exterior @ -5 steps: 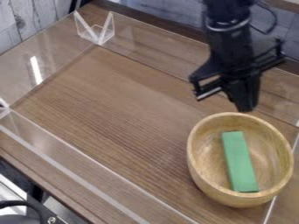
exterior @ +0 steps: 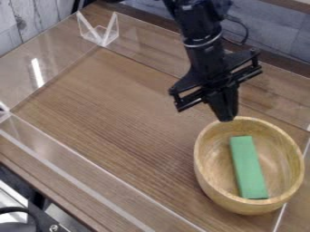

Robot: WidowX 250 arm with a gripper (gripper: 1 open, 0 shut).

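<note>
The black robot arm reaches down from the top centre, its gripper (exterior: 226, 111) hanging just above the upper rim of a round wooden bowl (exterior: 206, 181). The fingers look closed, with nothing visible between them. A green rectangular block (exterior: 247, 168) lies lengthwise inside the bowl at the lower right.
The wooden table (exterior: 97, 109) is mostly bare on the left and middle. A small clear plastic object (exterior: 101, 27) stands at the back left. Dark cables sit at the lower left corner.
The arm and gripper have shifted left from farther right above the bowl. The bowl and green block have not visibly moved.
</note>
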